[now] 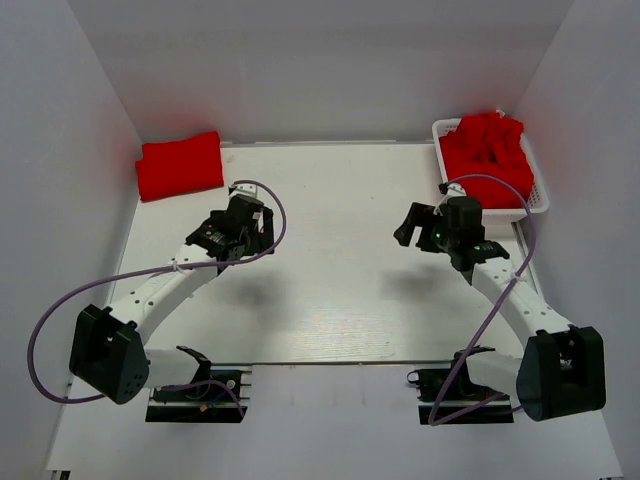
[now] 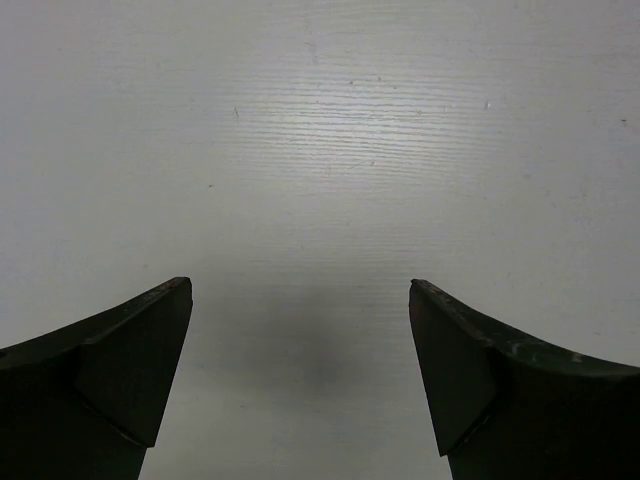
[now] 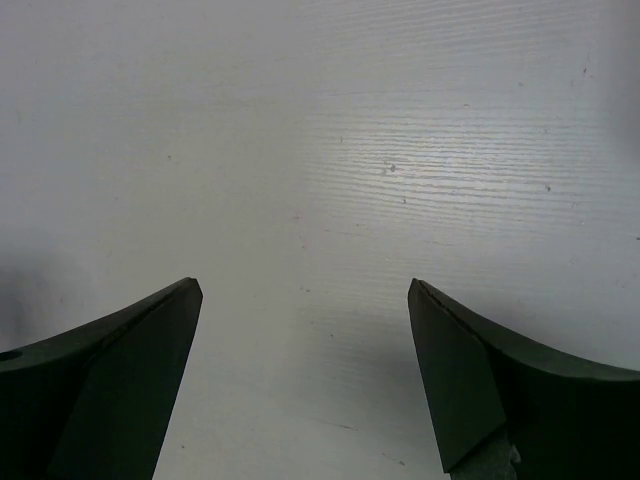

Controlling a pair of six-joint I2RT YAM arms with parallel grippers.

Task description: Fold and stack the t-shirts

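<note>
A folded red T-shirt [image 1: 180,165] lies flat at the table's back left corner. More red T-shirts [image 1: 482,155] lie heaped loosely in a white basket [image 1: 536,195] at the back right. My left gripper [image 1: 242,228] hangs open over the left half of the white table, with only bare tabletop below it. My right gripper [image 1: 418,225] is open over the right half, in front of and left of the basket, also with nothing between its fingers.
The middle of the table [image 1: 330,260] is clear. Grey walls enclose the table at the back and on both sides. A purple cable runs along each arm.
</note>
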